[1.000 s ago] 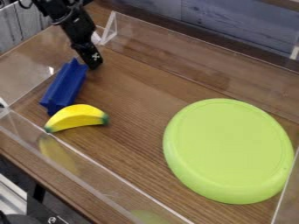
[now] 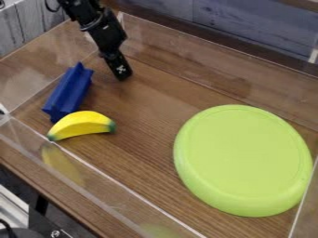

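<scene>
The black robot gripper [image 2: 117, 67] reaches down from the top left over the wooden surface, above and to the right of a blue elongated block [image 2: 69, 93]. It looks shut, with nothing visible between its small, dark fingertips. A yellow toy banana [image 2: 82, 125] lies just below the block. A large green round plate [image 2: 243, 160] fills the lower right.
Clear low walls edge the wooden tray floor [image 2: 162, 84] at the left and front. The middle and upper right of the floor are clear.
The gripper has moved a little to the right and down in the view, away from the blue block. The block, banana and plate look unchanged.
</scene>
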